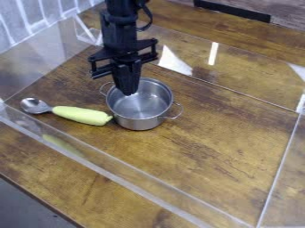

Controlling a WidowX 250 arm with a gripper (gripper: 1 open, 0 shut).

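The black gripper point(125, 73) hangs over the back-left part of a steel pot point(149, 109), shut, with nothing visible between its fingers. Left of the pot a spoon with a pale yellow-green handle point(78, 115) lies on the wooden table, its right end near the pot. A silver spoon point(36, 106) bowl lies at the yellow-green handle's left end.
The wooden table point(209, 156) is clear to the right of and in front of the pot. Transparent panels border the work area, with white patches at the back. A dark strip point(244, 13) runs along the far edge.
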